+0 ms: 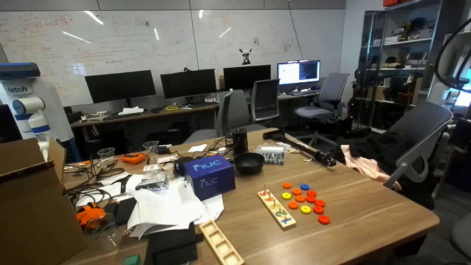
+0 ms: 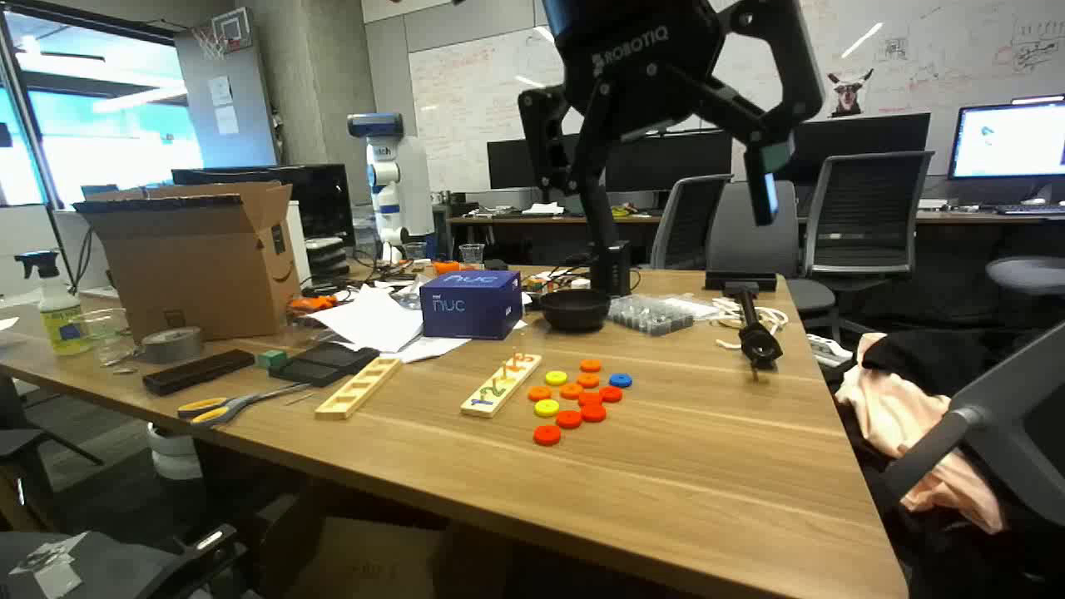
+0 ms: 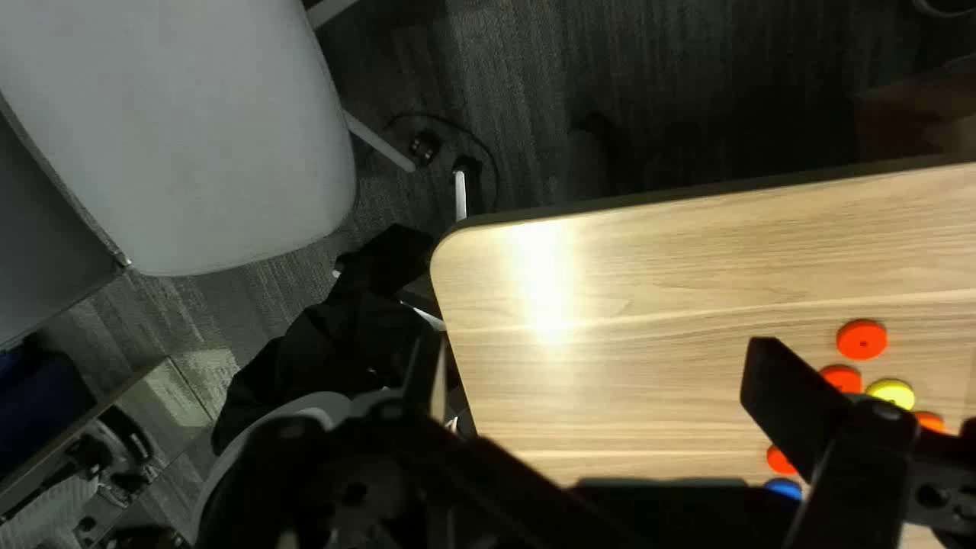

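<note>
High over the table, my gripper (image 2: pixel 684 225) hangs open, its fingers wide apart and nothing between them. Below it on the wood lie several loose rings: red (image 2: pixel 547 434), orange (image 2: pixel 591 365), yellow (image 2: pixel 546 408) and a single blue ring (image 2: pixel 620 380). Beside them rests a wooden peg board (image 1: pixel 276 209) with painted numbers and short pegs; no rings show on the pegs. In the wrist view the dark fingers (image 3: pixel 791 402) frame the bare table corner, and the right one partly covers the rings, of which a red ring (image 3: pixel 862 339) shows clearly.
A wooden tray with compartments (image 2: pixel 359 388), a blue nuc box (image 2: pixel 471 304), a black bowl (image 2: pixel 575 309) and a clear parts case (image 1: pixel 271 154) share the table. Papers, cables and a cardboard box (image 1: pixel 39 207) crowd one end. The wood near the rounded corner (image 3: pixel 622 348) is clear.
</note>
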